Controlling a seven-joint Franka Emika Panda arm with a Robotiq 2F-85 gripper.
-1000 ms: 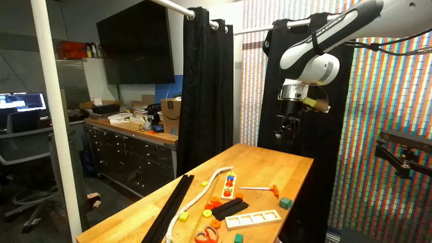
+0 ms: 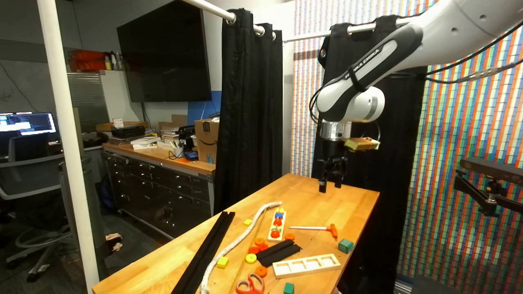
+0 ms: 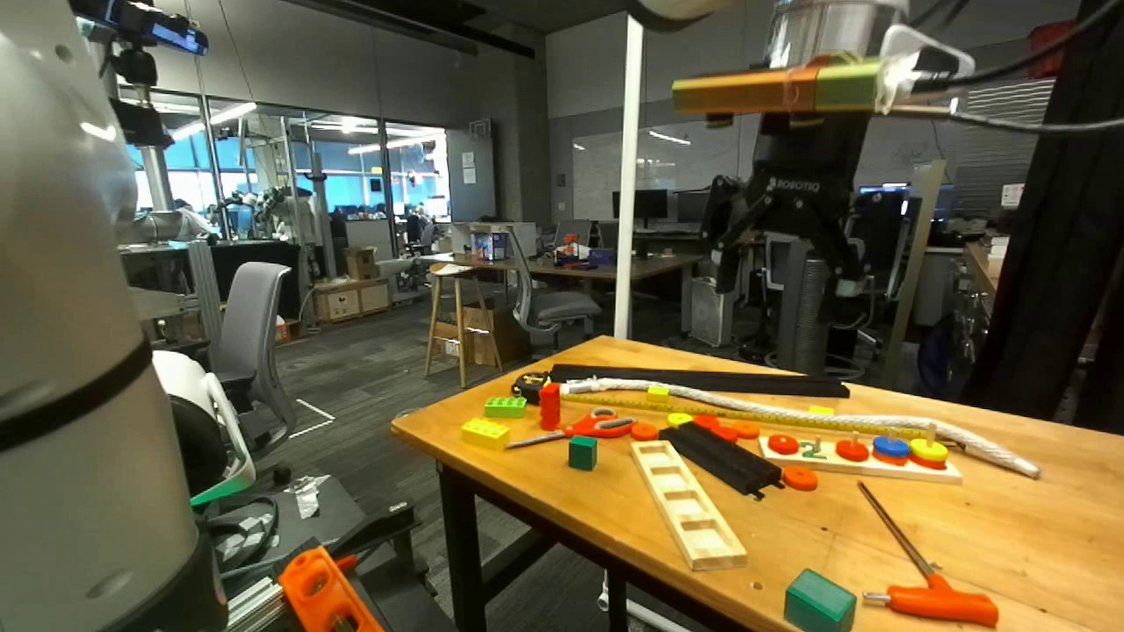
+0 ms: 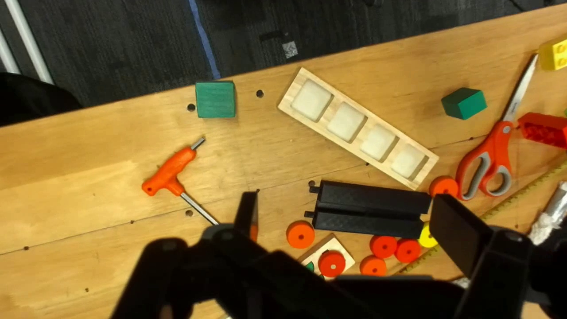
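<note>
My gripper (image 2: 331,188) hangs above the far part of the wooden table, its black fingers spread wide and empty. In the wrist view the fingers frame a black grooved piece (image 4: 372,202), which lies well below them on the tabletop. A wooden tray with square pockets (image 4: 355,125) rests near the table edge, its pockets empty. To its left sits a green block (image 4: 215,100), and a second green block (image 4: 464,103) lies to its right. An orange-handled hex key (image 4: 172,171) is left of the fingers. The peg board (image 3: 859,458) carries red, blue and yellow rings.
Orange-handled scissors (image 3: 601,422), a red brick (image 3: 550,406) and a yellow brick (image 3: 486,433) crowd one end. A white rope (image 3: 738,405) and long black strips (image 3: 701,380) run along the far side. Loose orange rings (image 4: 300,234) surround the black piece. The table under my gripper is cluttered.
Compared with a second ago, my arm has moved left and downward in exterior view 1, bringing the gripper lower over the table's far end. The objects on the table have stayed put.
</note>
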